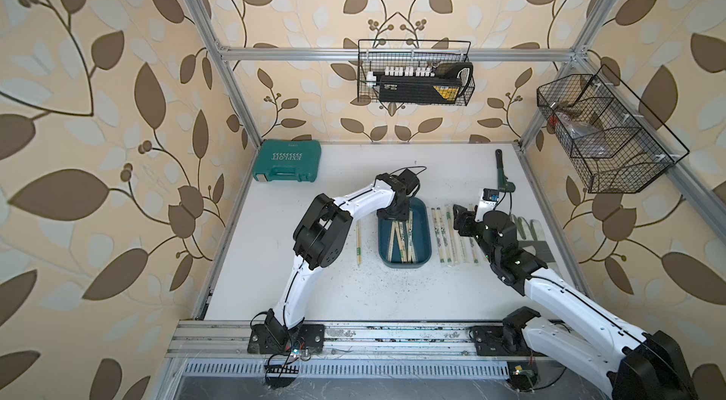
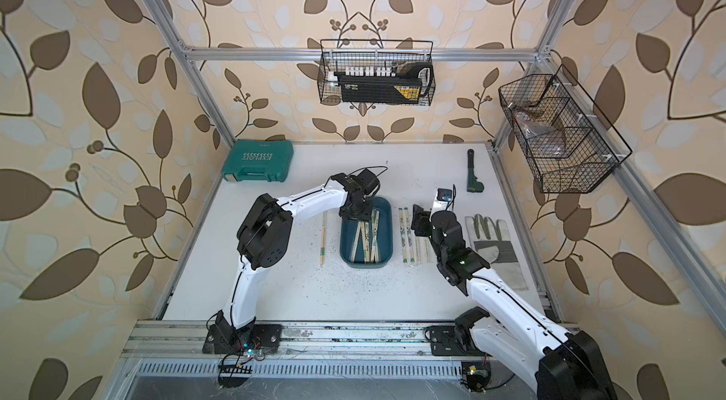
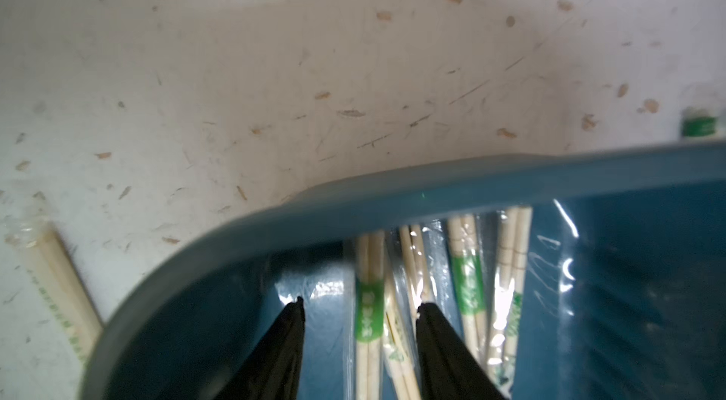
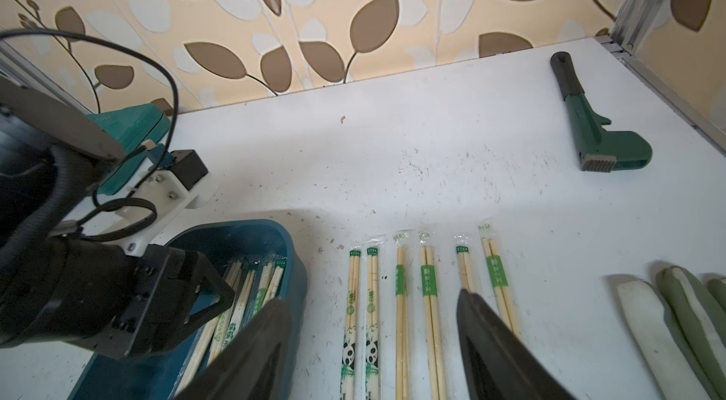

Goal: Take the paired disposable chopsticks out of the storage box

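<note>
The blue storage box (image 1: 404, 263) holds several wrapped pairs of chopsticks (image 2: 376, 237). My left gripper is open, down at the box's back end; in the left wrist view a green-banded pair (image 3: 369, 309) lies between its fingertips, with no clear sign of contact. My right gripper is open above the row of loose chopstick pairs (image 4: 428, 294) right of the box. A single pair (image 1: 358, 245) lies on the table left of the box.
A green case (image 1: 287, 162) sits at the back left, a green tool (image 4: 605, 143) at the back right and gloves (image 2: 491, 252) at the right. Wire baskets (image 1: 416, 75) hang on the frame. The table's front is clear.
</note>
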